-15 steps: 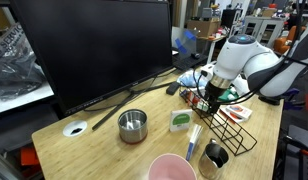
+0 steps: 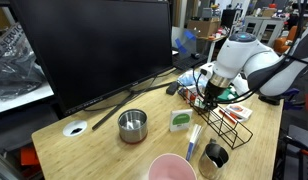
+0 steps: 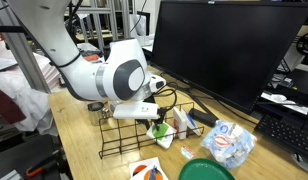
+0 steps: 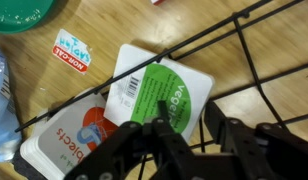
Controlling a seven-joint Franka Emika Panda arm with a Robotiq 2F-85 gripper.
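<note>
In the wrist view, a flat green-and-white pack (image 4: 166,92) lies slanted against the dark wire rack (image 4: 154,63). My gripper is right at the pack's near end, its dark fingertips standing part open. The pack's pale edge shows in the gap between them; whether either finger touches it is unclear. Exterior view 2 has the gripper (image 3: 154,130) low inside the rack (image 3: 106,128), close by the green pack (image 3: 162,130). The white arm hides part of the rack in both exterior views.
Beside the green pack is a white box with a red-orange label (image 4: 87,135). A green plate (image 3: 202,169) and a blue-and-white bag (image 3: 229,145) lie near the rack. A pink bowl (image 2: 172,167), a metal pot (image 2: 133,125) and a mug (image 2: 213,158) stand on the table.
The arm shifts only very slightly around the rack. The other objects stay where they were.
</note>
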